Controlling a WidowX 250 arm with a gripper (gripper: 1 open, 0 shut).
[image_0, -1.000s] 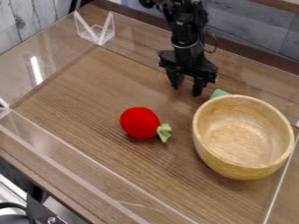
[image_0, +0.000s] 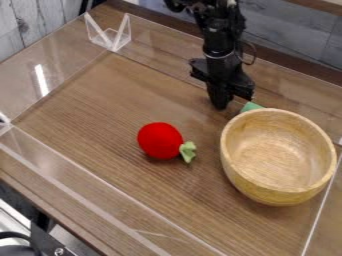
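Observation:
My dark arm comes down from the top of the view, with the gripper (image_0: 221, 98) low over the table at the upper middle, just left of a small green object (image_0: 250, 107). The green object is partly hidden behind a large yellow bowl (image_0: 278, 157). The fingertips are dark and small, and I cannot see anything held between them. A red round object with a light green top (image_0: 162, 140) lies on the wooden table (image_0: 80, 160), lower left of the gripper.
A clear wire or plastic holder (image_0: 111, 33) stands at the upper left. The left and lower parts of the table are clear. Table edges show at the left and top.
The gripper has shifted slightly, staying beside the green object. The other things have not visibly moved.

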